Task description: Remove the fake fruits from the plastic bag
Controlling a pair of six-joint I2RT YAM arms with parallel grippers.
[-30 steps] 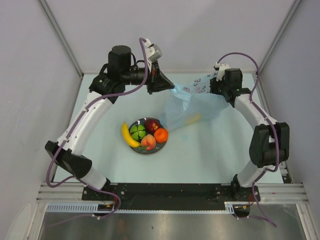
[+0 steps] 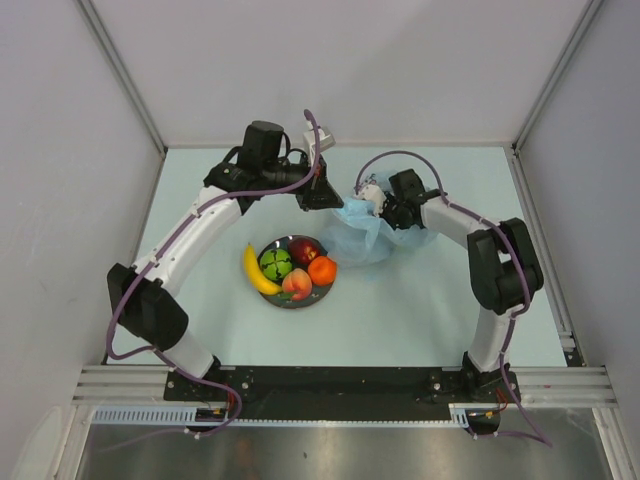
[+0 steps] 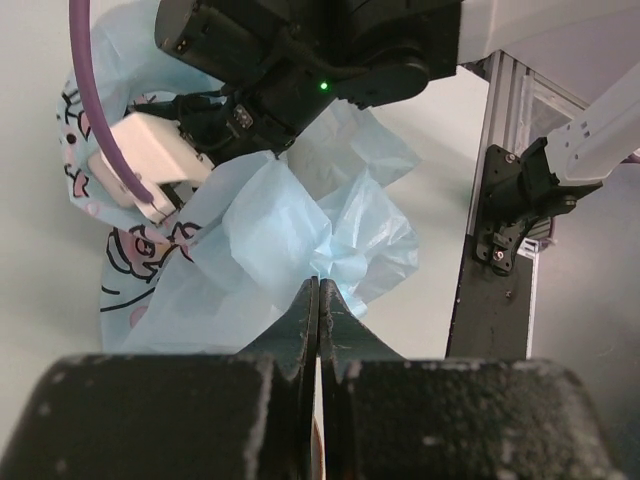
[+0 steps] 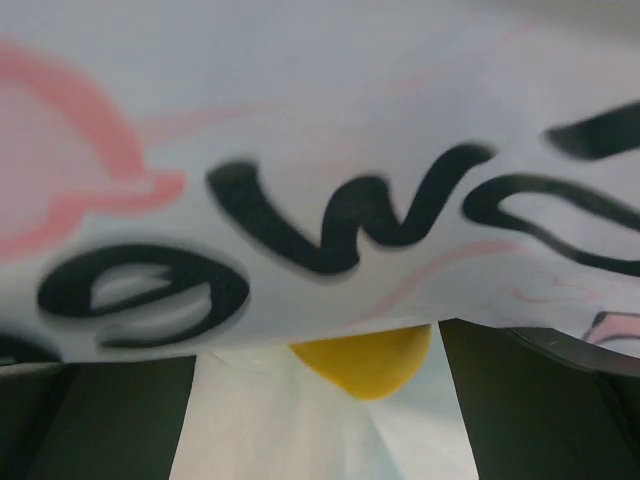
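The pale blue plastic bag (image 2: 362, 243) lies crumpled on the table. My left gripper is shut on its near edge. My right gripper is at the bag's other side, fingers wide apart, with bag film hanging across its camera. A yellow fruit (image 4: 368, 362) shows partly beneath that printed film, between and beyond the fingers; the rest of it is hidden. From above, the bag and the right arm cover this fruit. A dark bowl (image 2: 283, 303) holds a banana (image 2: 256, 270), a watermelon (image 2: 275, 264), an apple (image 2: 304, 250), a peach (image 2: 297, 284) and an orange (image 2: 322, 270).
The bowl stands just left of the bag, close to its edge. Bare white table (image 2: 420, 315) lies in front of the bag, and more is free at the far left. Walls close in on the sides and back.
My right gripper has come left and lower, over and into the bag, which has sunk and bunched up. The left gripper moved slightly right and toward the front, keeping its hold.
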